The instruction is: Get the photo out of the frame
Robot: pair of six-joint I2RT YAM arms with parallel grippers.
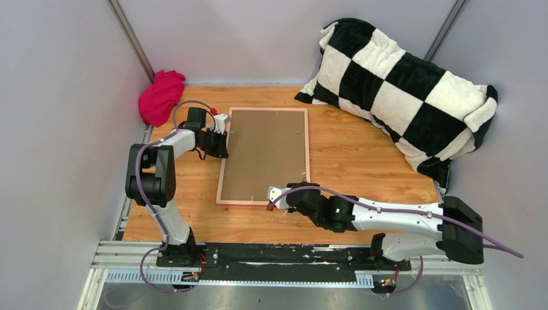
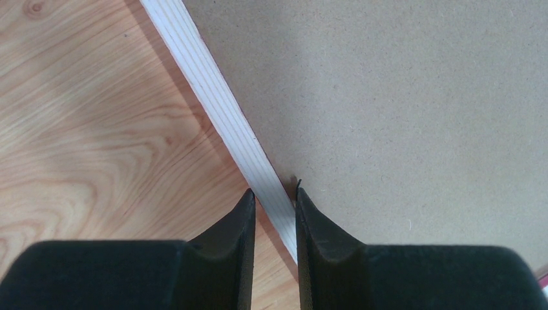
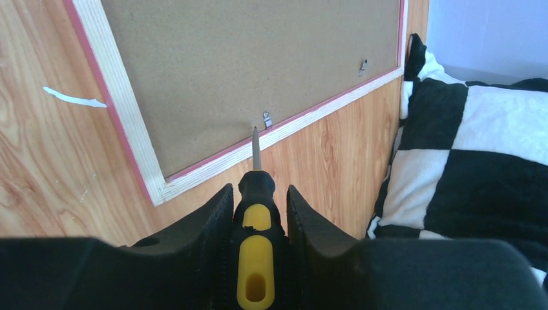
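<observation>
A wooden frame (image 1: 307, 142) lies face down on the table, its brown backing board (image 1: 265, 152) up, with small metal tabs along the edges. My left gripper is shut on the frame's left rail. My right gripper is shut on a black and yellow handled tool (image 3: 256, 218), whose thin metal blade reaches over the near-right part of the frame, its tip at the inner edge beside a metal tab (image 3: 267, 119).
A black-and-white checked pillow (image 1: 407, 97) fills the back right. A red cloth (image 1: 161, 97) lies at the back left. Bare table (image 1: 349, 155) shows right of the frame and in front of it.
</observation>
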